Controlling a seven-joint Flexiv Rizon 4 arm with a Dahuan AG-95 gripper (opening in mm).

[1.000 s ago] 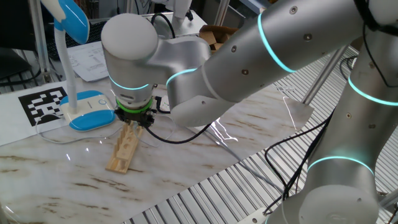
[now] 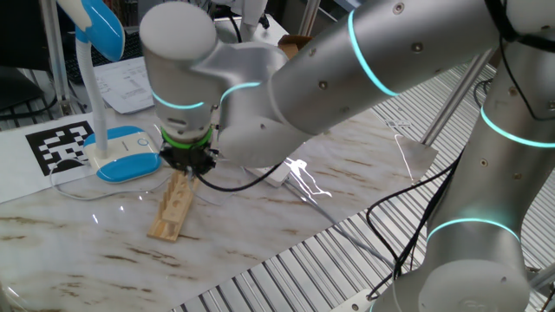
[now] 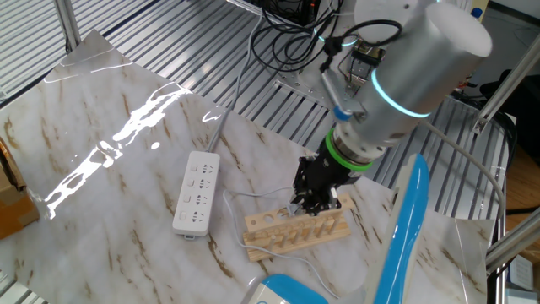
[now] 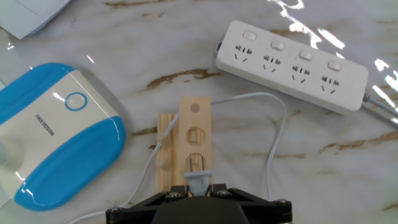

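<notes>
My gripper is shut on a grey two-pin plug (image 4: 198,180), its prongs pointing away from the fingers. Under the plug lies a light wooden rack (image 4: 196,115) with round holes along its top board; the prongs overlap one hole in the wrist view. Whether they touch the wood I cannot tell. From exterior view 2, the gripper (image 3: 305,205) is over the middle of the rack (image 3: 291,238), with the plug (image 3: 294,208) small at its tip. A white power strip (image 4: 292,65) lies apart from the rack, its several sockets facing up and empty.
A blue and white lamp (image 2: 123,156) stands beside the rack, its head high up. A thin white cable (image 4: 277,134) loops across the rack and tabletop. At the table's edge in exterior view 2 sits a cardboard box (image 3: 15,198). Marble surface beyond the strip is clear.
The arm's wrist joint has risen a little and shifted in exterior view 1, while the gripper stays close above the rack's middle. The rack and lamp have not moved.
</notes>
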